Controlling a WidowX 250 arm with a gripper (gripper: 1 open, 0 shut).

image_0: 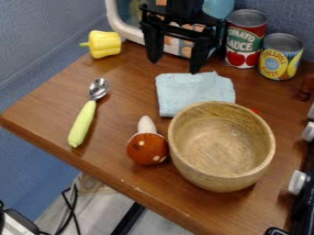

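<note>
My black gripper (pixel 174 51) hangs at the top centre, open, its two fingers apart above the back of the wooden table, in front of a light blue and white toy appliance. Below it lies a folded light blue cloth (pixel 194 90). A wooden bowl (pixel 221 147) stands at the right front, with an orange-topped toy mushroom (pixel 147 148) to its left. A spoon with a pale green handle (pixel 84 120) lies on the left. A yellow toy pepper (pixel 105 44) sits at the back left.
A tomato sauce can (pixel 244 39) and a yellow-labelled can (pixel 280 57) stand at the back right. Black equipment with white knobs runs along the right edge. The table (pixel 50 110) is bare around the spoon.
</note>
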